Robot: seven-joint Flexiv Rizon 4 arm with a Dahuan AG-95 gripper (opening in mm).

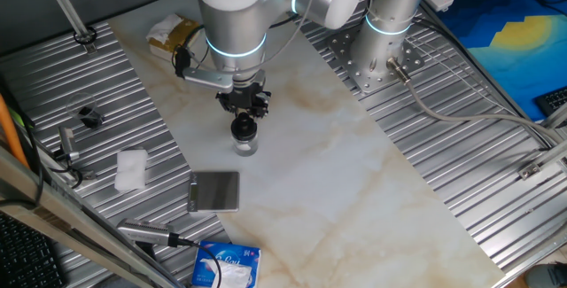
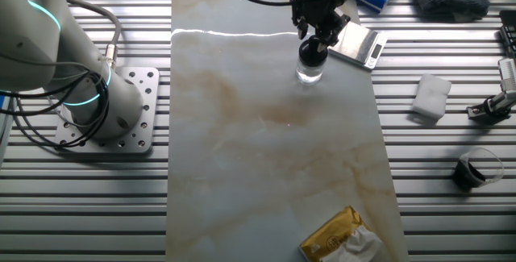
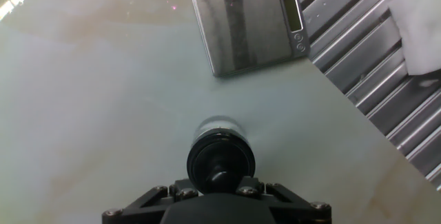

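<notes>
A clear glass jar point(image 1: 246, 149) with a black knobbed lid point(image 3: 219, 156) stands upright on the marbled board. My gripper point(image 1: 245, 111) is right at the top of the lid, close around its knob as far as shows. In exterior view 2 the dark gripper point(image 2: 319, 30) overlaps the upper part of the lid, and the jar's clear lower part point(image 2: 309, 75) shows below. The fingertips blend into the black lid, so whether they touch or grasp the knob cannot be made out.
A flat silver scale point(image 3: 248, 24) lies beside the jar, near the board's edge. On the slatted table are a white pad point(image 1: 131, 170) and a small clear cup point(image 2: 484, 165). Tissue packs point(image 1: 226, 263) lie at the board's ends. Most of the board is free.
</notes>
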